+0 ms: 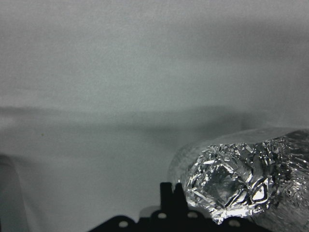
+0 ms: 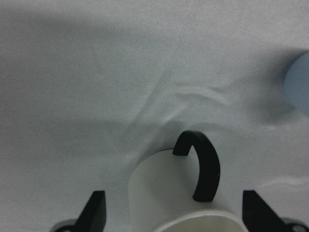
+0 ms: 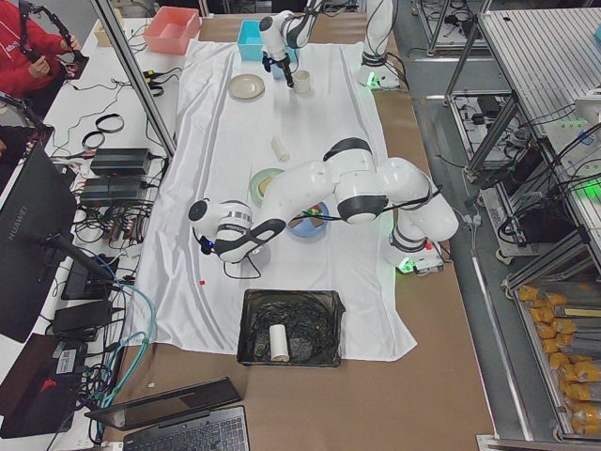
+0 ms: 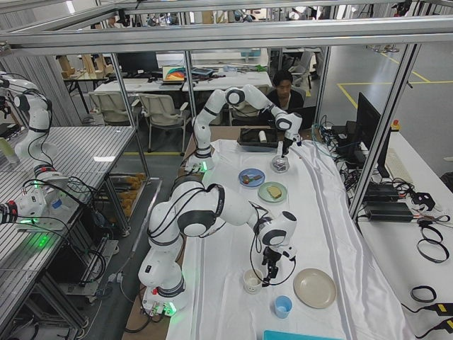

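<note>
In the left wrist view a crumpled, shiny clear plastic wrapper hangs from my left gripper, whose fingers are together. A white mug (image 2: 169, 183) with a black handle sits between the spread fingers of my open right gripper, with a pale blue cup (image 2: 297, 84) to the right. In the camera right view the mug (image 4: 252, 282) stands below the right gripper, near the blue cup (image 4: 283, 306) and beige plate (image 4: 315, 289).
A green plate (image 4: 272, 191) and blue plate (image 4: 252, 177) lie mid-table near the left arm. A black lined bin (image 3: 291, 310) holds a white roll. A teal container (image 3: 250, 39) stands at the far end, and a pale cylinder (image 3: 280, 148) lies on the cloth.
</note>
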